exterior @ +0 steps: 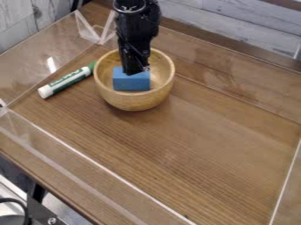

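A wooden bowl [160, 95] sits on the brown table near the back, holding a blue block [132, 80]. My black gripper [133, 67] hangs over the bowl, just above the block and partly in front of its back rim. It looks shut, with nothing visible held between its fingers.
A green-and-white tube [65, 83] lies left of the bowl. The wooden table [177, 158] is clear in front and to the right. A pale wall stands at the back right, and a cable runs at the lower left corner.
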